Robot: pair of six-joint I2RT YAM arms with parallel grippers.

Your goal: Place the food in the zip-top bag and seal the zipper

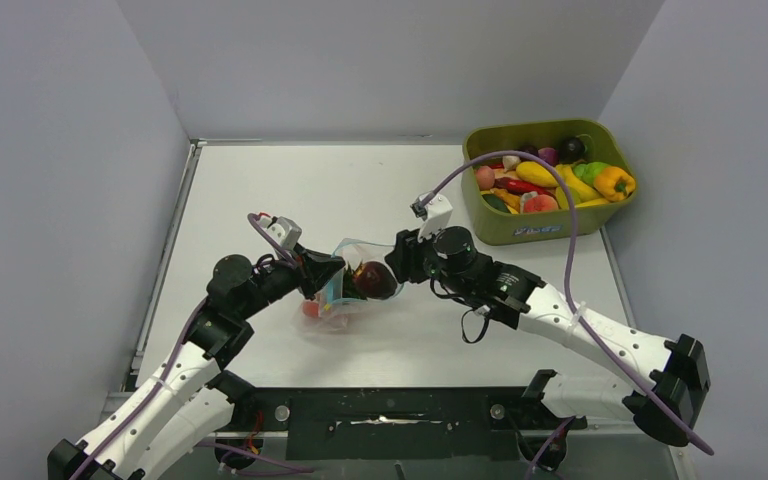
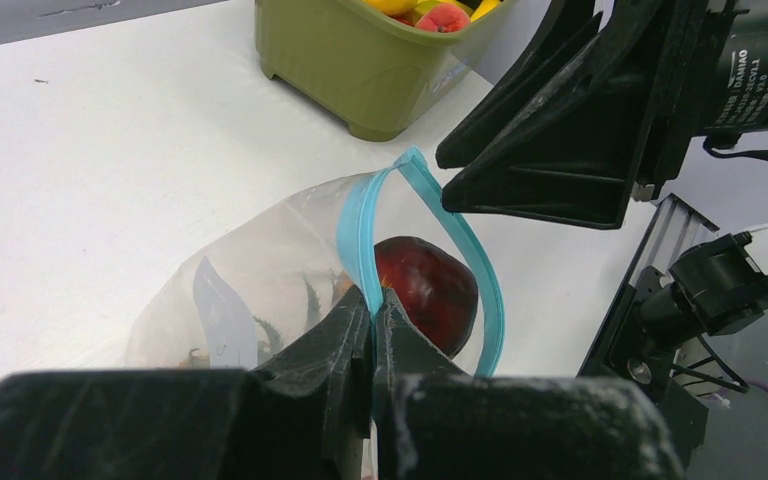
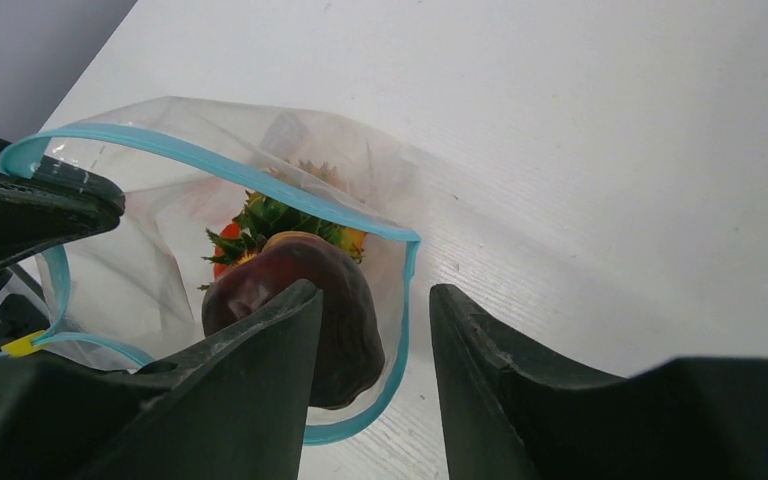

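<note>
The clear zip top bag (image 1: 352, 250) hangs with its blue zipper rim (image 2: 488, 275) spread. My left gripper is shut on one side of this rim. Inside the mouth lies a dark red, rounded food piece (image 3: 295, 280); a leafy strawberry-like piece (image 3: 275, 220) sits behind it, and a red item (image 1: 311, 308) shows lower in the bag. At the rim's opposite side, my right gripper is part open with no food between its fingers. A stretch of rim appears between those fingers in the right wrist view; contact cannot be told.
A green bin (image 1: 515, 228) full of assorted vegetables and fruit stands at the back right, beyond the right arm. White table surface (image 1: 330, 190) is free behind the bag and to its left.
</note>
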